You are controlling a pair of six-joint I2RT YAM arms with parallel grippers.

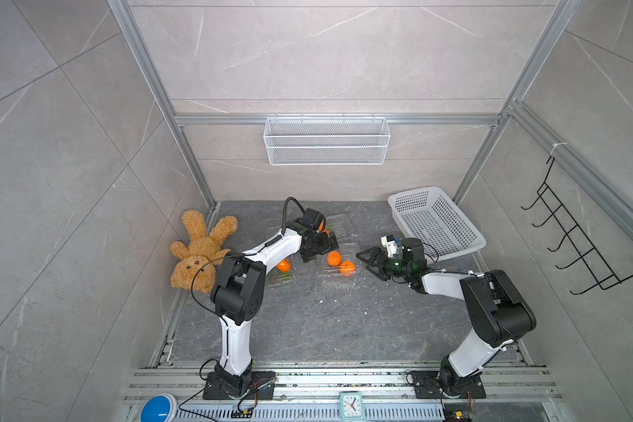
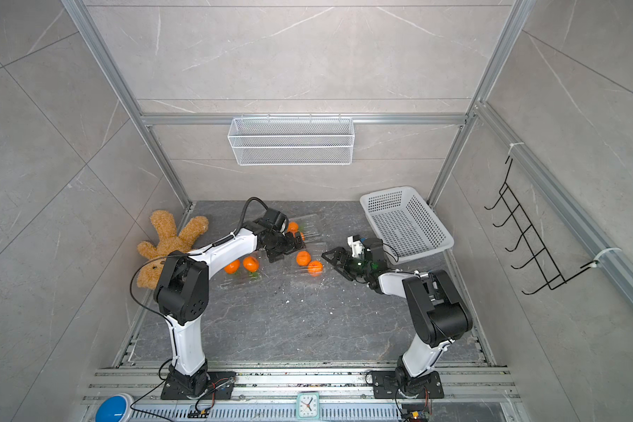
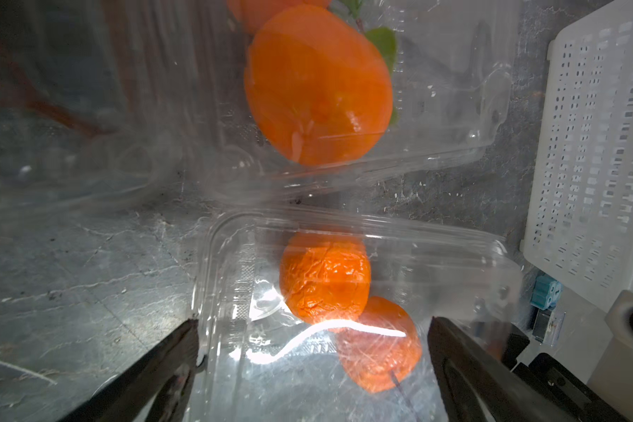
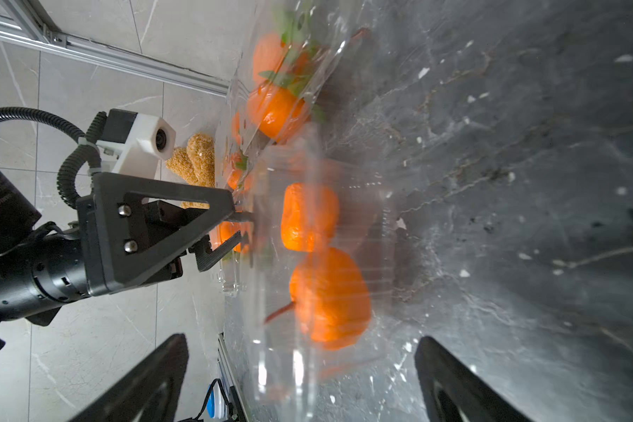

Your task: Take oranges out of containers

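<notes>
In the top left view, the middle clear plastic container (image 1: 325, 273) sits on the table with two oranges (image 1: 334, 259) inside. My left gripper (image 1: 333, 242) is over its back left side, fingers apart; in the left wrist view its fingers (image 3: 172, 369) lie at either side of this container, with glare across the plastic. From the right, my right gripper (image 1: 364, 263) faces the container, also open. The right wrist view shows both oranges (image 4: 334, 295) behind blurred clear plastic. Whether any finger touches it, I cannot tell. Farther back is another clear container (image 3: 436, 91) holding oranges with leaves.
A third container with oranges (image 2: 250, 263) lies partly under the left arm. The white basket (image 1: 436, 221) stands empty at the back right, and a plush toy (image 1: 200, 249) lies at the left. Table room is free in front.
</notes>
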